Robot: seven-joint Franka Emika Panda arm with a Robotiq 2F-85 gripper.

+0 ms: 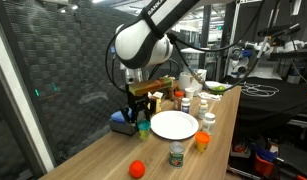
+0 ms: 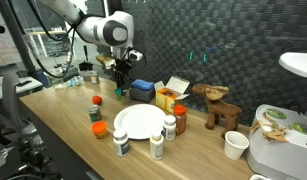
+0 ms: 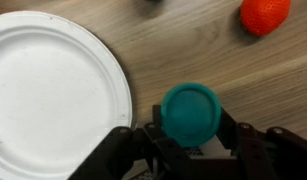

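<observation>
A green round-topped object, like a small cup or can, sits between the fingers of my gripper in the wrist view. The fingers are shut on it, one finger at either side. In the first exterior view the green object appears under the black gripper, left of the white plate. The second exterior view shows the green object behind the plate, close to the blue-topped dark box. Whether its base still touches the table is hard to tell.
Near the green object lie a white plate and a red-orange ball. An orange cup, a metal can and several white-capped bottles stand around the plate. A dark box is close by. The near-left tabletop is clear.
</observation>
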